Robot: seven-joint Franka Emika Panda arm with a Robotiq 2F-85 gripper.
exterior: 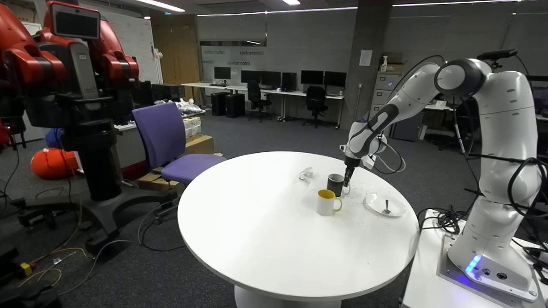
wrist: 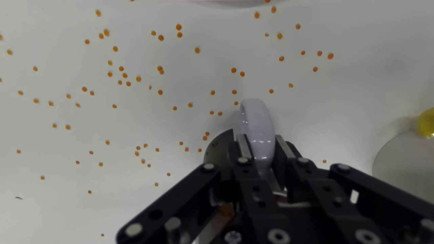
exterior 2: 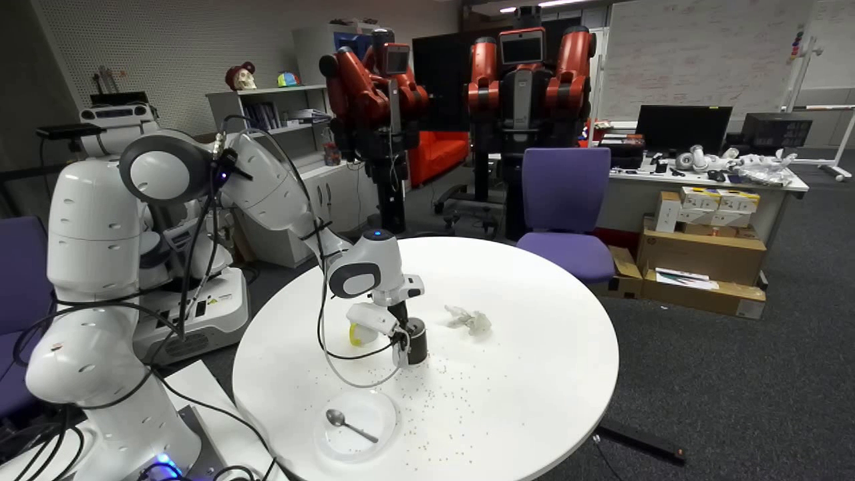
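Observation:
My gripper is shut on the white handle [wrist: 257, 118] of a dark mug, one finger on each side of it. In exterior view 1 the dark mug [exterior: 335, 184] stands upright on the round white table [exterior: 257, 215], with my gripper [exterior: 346, 185] reaching down at its side. My fingers hide most of the mug in the wrist view. Close beside it is a white mug with a yellow inside and handle [exterior: 326, 203]; the arm partly covers this one in exterior view 2.
A white plate [exterior: 375, 206] holding a spoon [exterior 2: 351, 425] lies near the arm's side of the table. Crumpled clear plastic [exterior 2: 469, 319] rests beyond the dark mug. Small orange bits [wrist: 160, 92] are scattered around. The side of the table toward the purple chair [exterior: 172, 138] is bare.

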